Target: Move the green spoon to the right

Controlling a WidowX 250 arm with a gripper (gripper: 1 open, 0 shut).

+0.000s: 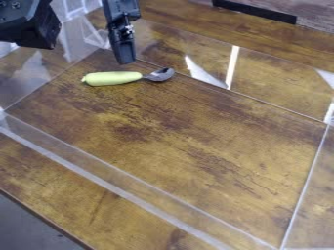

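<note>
The spoon (112, 78) lies flat on the wooden table toward the back left, its pale yellow-green handle pointing left and its dark metal bowl to the right. Just behind it, my dark gripper (125, 57) hangs with its tip pointing down, apart from the handle in the picture. The fingers overlap from this angle, so the gap between them cannot be made out. Nothing shows hanging from the tip.
Clear low walls (124, 183) box in the work area. Bright reflections mark the back wall. Bare tabletop (209, 146) spreads to the right of the spoon and in front of it.
</note>
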